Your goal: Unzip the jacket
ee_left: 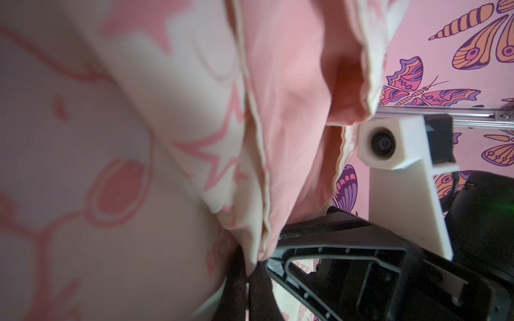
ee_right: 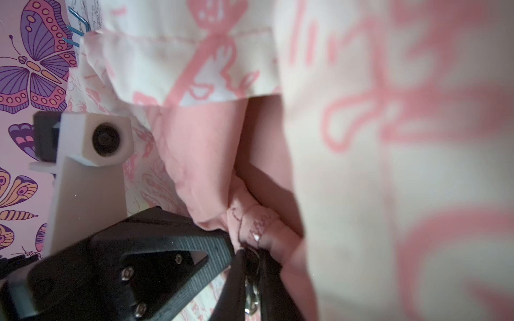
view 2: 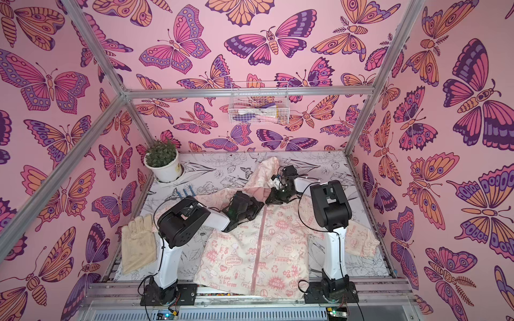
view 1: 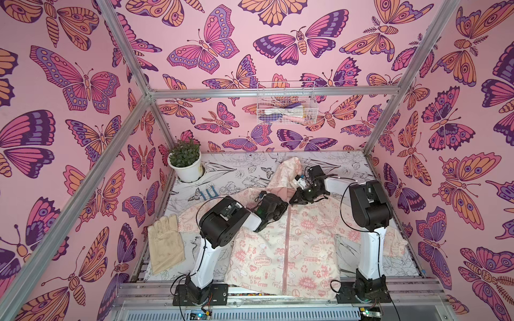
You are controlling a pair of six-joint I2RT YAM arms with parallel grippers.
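A pale pink printed jacket (view 1: 310,246) lies front up across the table, its zipper (view 2: 258,251) running down the middle. My left gripper is shut at the collar, its fingertips pinching a fold of the jacket's edge (ee_left: 262,187). From the right, my right gripper reaches the top of the zipper. Its fingers stand slightly apart, with the silver zipper pull (ee_right: 251,299) in the narrow gap. Whether either finger touches the pull is hard to tell. From above, the arms partly cover the collar.
Gloves (view 1: 165,244) lie at the left edge, a potted plant (view 1: 185,162) stands at the back left, and small blue items (view 1: 207,192) are near it. A wire basket (view 1: 287,112) hangs on the back wall. The two grippers are very close together.
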